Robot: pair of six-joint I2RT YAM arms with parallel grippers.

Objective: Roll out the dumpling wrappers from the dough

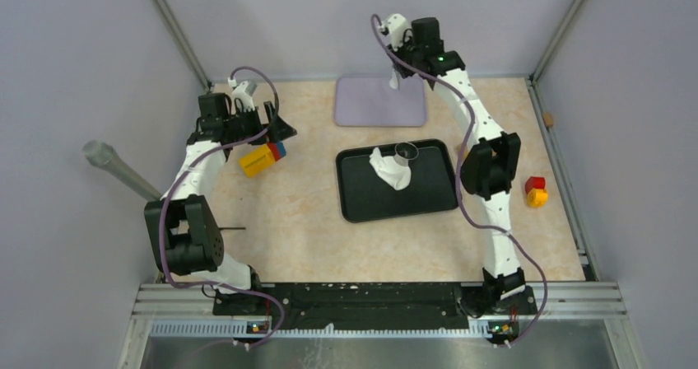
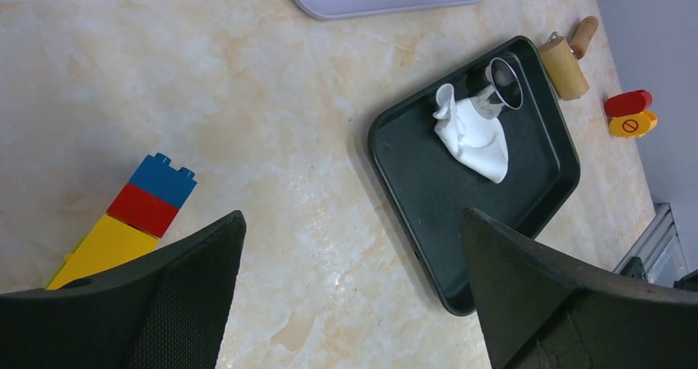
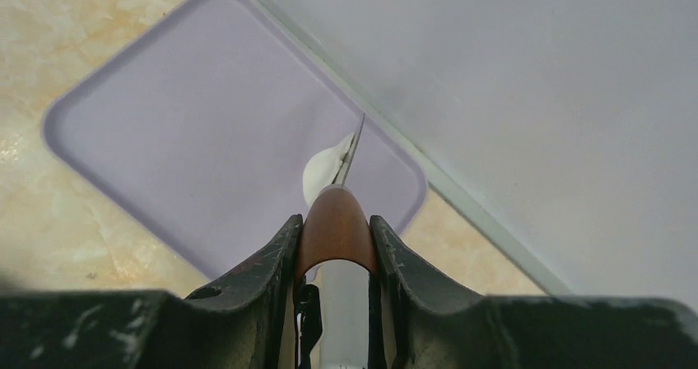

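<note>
My right gripper is shut on the brown handle point(image 3: 336, 221) of a tool with a thin metal blade point(image 3: 355, 148). The blade reaches over a small white piece of dough point(image 3: 321, 175) near one corner of the lilac board point(image 3: 181, 122); whether they touch I cannot tell. From above, that arm reaches to the board's point(image 1: 362, 105) right end. At the left, my left gripper hangs open and empty above the table. A beige roller point(image 2: 563, 68) with a wooden handle lies right of the black tray, mostly hidden by the right arm in the top view.
The black tray point(image 1: 362, 200) holds a white crumpled, cloth-like piece point(image 1: 390, 171) and a metal cup point(image 1: 407, 151). Yellow, red and blue bricks point(image 1: 258, 160) lie under the left gripper. Red and yellow pieces point(image 1: 537, 193) sit far right. Table between bricks and tray is clear.
</note>
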